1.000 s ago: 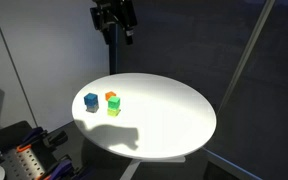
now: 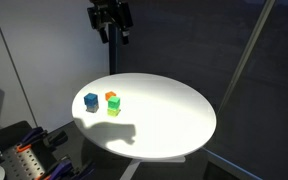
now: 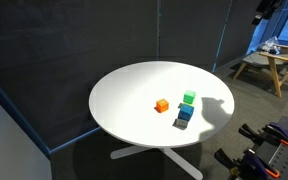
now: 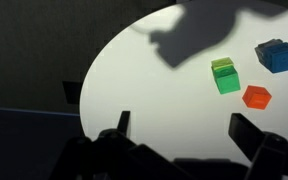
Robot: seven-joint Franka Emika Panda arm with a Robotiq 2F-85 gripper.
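Note:
High above the white table, my gripper (image 2: 114,40) hangs open and empty. In the wrist view its two dark fingers (image 4: 246,135) stand wide apart over bare tabletop. A green block (image 4: 226,79) rests on a yellow-green one (image 4: 222,64). Close to them lies an orange block (image 4: 256,97), on its own. A blue block (image 2: 91,99) sits on a dark grey block (image 2: 92,109) at the table's left side in exterior view 1. All the blocks are well below the gripper, none touched by it.
The oval white table (image 2: 164,110) is bare across its middle and right in exterior view 1. A wooden chair (image 3: 269,70) stands beyond it. Dark cloth-like panels (image 2: 209,50) hang behind. The arm's shadow falls on the tabletop.
The gripper has shifted slightly high above the table, and its shadow has moved a little. The blocks stay where they were.

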